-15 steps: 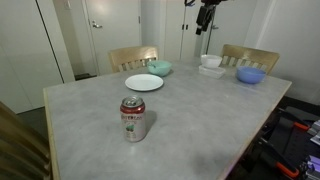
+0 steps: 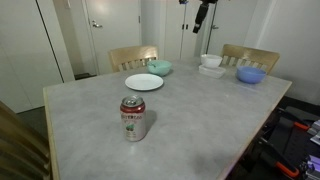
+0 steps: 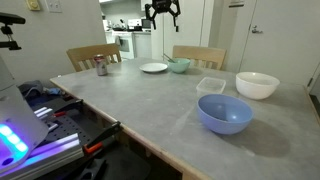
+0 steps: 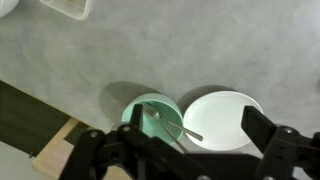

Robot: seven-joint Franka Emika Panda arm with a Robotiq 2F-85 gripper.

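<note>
High above the far part of the table, my gripper (image 3: 163, 21) points downward. Its two dark fingers stand wide apart in the wrist view, the right finger (image 4: 256, 127) near the plate and nothing held between them. Below it lies a pale green bowl (image 4: 132, 110) with metal utensils (image 4: 176, 124) in it. Beside the bowl is a round white plate (image 4: 225, 115), apart from the gripper. A red and silver can (image 2: 133, 118) stands upright on the grey table in the nearer part of exterior view 1.
A blue bowl (image 3: 224, 113), a clear shallow container (image 3: 211, 86) and a white bowl (image 3: 257, 84) sit toward one end of the table (image 3: 150, 105). Chairs (image 2: 134, 57) stand along the far edge. Much of the table's middle is bare.
The gripper has shifted and turned slightly in exterior view 1, staying high over the table. The can, plate and bowls have not moved.
</note>
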